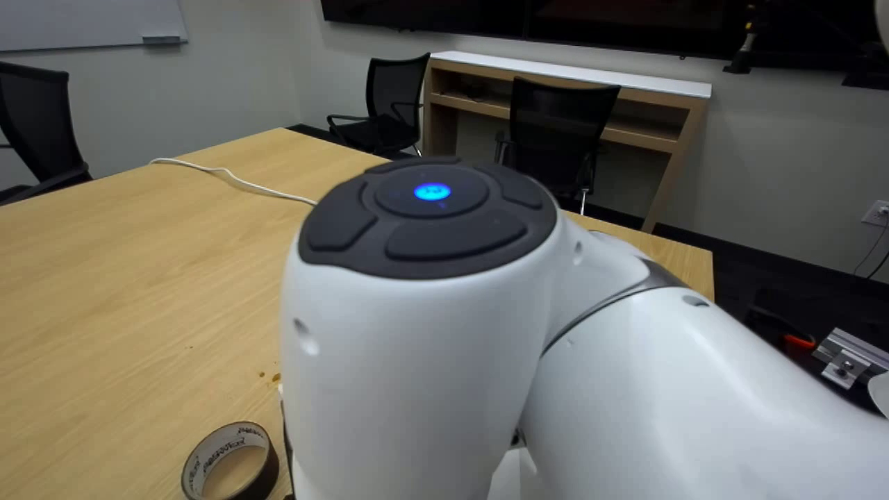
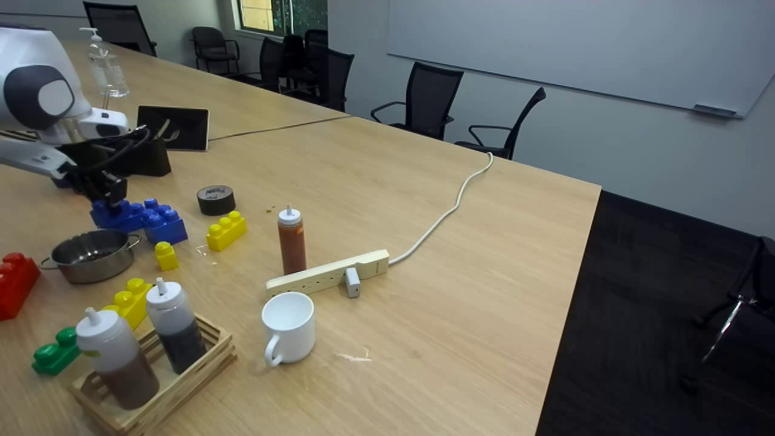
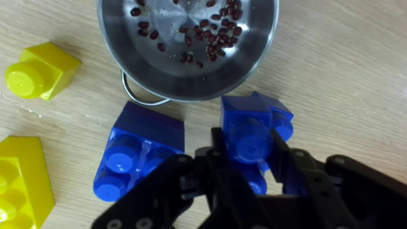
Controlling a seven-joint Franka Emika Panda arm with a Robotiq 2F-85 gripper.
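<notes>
In the wrist view, my gripper is shut on a small blue block (image 3: 250,129) with a round stud facing the camera. Beneath and beside it, another blue block (image 3: 283,124) shows, partly hidden by the held block and the fingers. To its left on the table sits a larger blue block (image 3: 147,129) with several studs. Just beyond stands a steel pot (image 3: 183,82) with dark red beans inside. From exterior view 2, the gripper (image 2: 109,195) is low over the blue blocks behind the pot. The arm hides the gripper in exterior view 1.
Yellow blocks (image 3: 44,70) lie right of the pot. A tape roll (image 2: 216,200), a red block (image 2: 16,284), a sauce bottle (image 2: 292,243), a white mug (image 2: 289,327) and a wooden crate (image 2: 207,367) with bottles share the table. Its far right side is mostly clear.
</notes>
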